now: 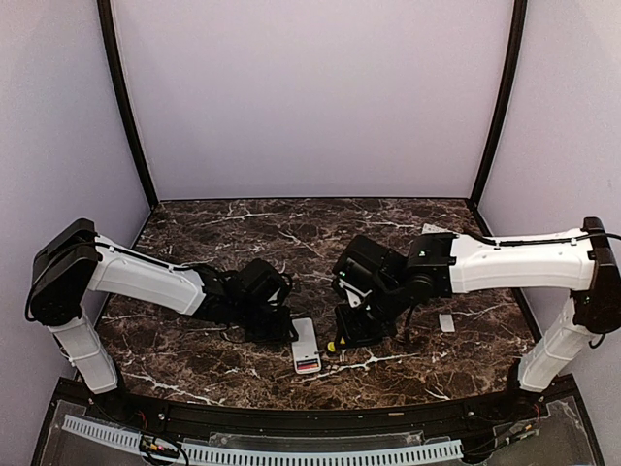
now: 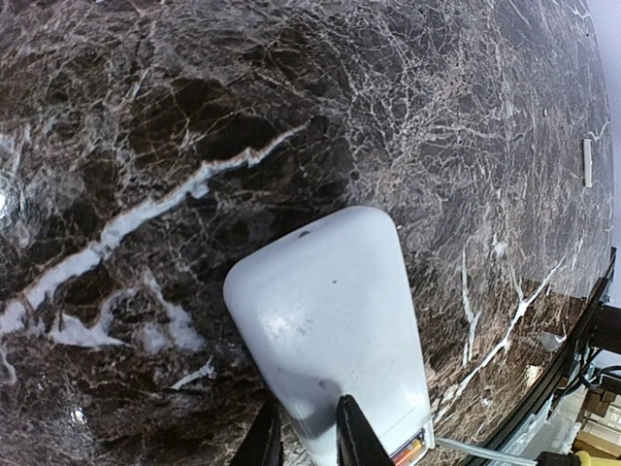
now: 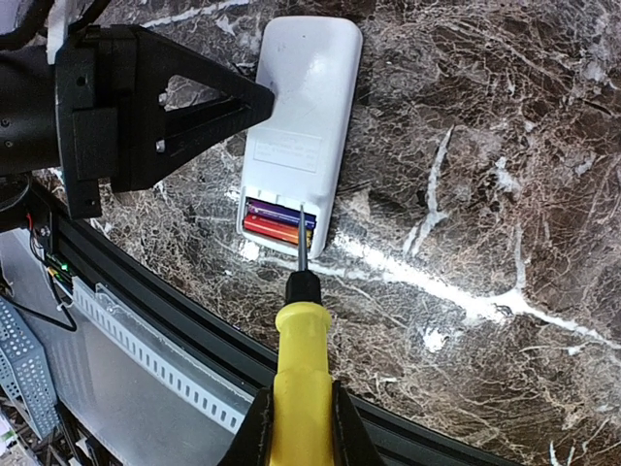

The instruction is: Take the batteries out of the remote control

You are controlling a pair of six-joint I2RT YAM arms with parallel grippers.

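Observation:
The white remote control (image 1: 306, 342) lies back up on the marble table, its battery compartment uncovered. Two batteries (image 3: 278, 229), one purple and one red-orange, sit side by side in the compartment. My left gripper is shut on the remote's left edge, one finger (image 2: 355, 437) over its white back and the other beside it. A screwdriver with a yellow handle (image 3: 302, 369) is clasped in my right gripper, which is shut on it. In the right wrist view the screwdriver's thin metal tip (image 3: 302, 225) overlaps the right end of the batteries; whether it touches them I cannot tell.
A small white piece (image 1: 446, 322) lies on the table to the right. Another white object (image 1: 437, 230) is at the back right, partly behind the right arm. Close to the remote's lower end runs the table's dark front rail (image 1: 291, 412). Free tabletop (image 1: 281, 218) stretches behind both arms.

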